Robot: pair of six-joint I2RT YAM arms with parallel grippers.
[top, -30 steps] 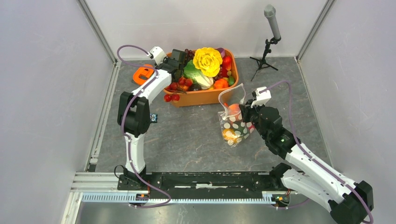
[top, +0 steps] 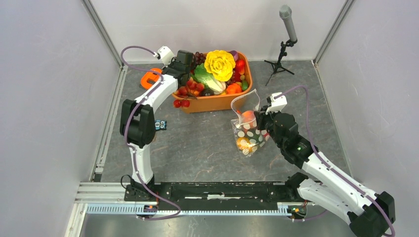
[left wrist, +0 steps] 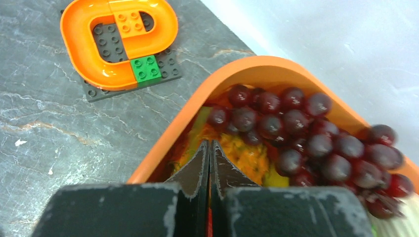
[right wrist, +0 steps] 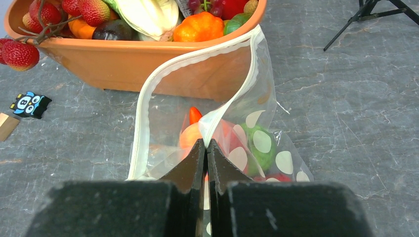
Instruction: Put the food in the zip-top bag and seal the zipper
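An orange bin (top: 211,103) full of toy food stands at the back. My left gripper is shut over its left end, beside red grapes (left wrist: 296,123); nothing shows between its fingers. A clear zip top bag (top: 247,136) with white dots, holding several pieces of food, lies in front of the bin's right part, its mouth open. My right gripper is shut on the white zipper strip (right wrist: 213,118) at the near side of the bag's mouth.
An orange toy track (left wrist: 74,39) lies left of the bin. A small owl block (right wrist: 30,103) and a wooden block (right wrist: 6,126) lie in front of it. A microphone stand (top: 279,64) stands back right. The middle front of the floor is clear.
The left arm has shifted slightly left over the bin. The right arm and the bag look almost unchanged.
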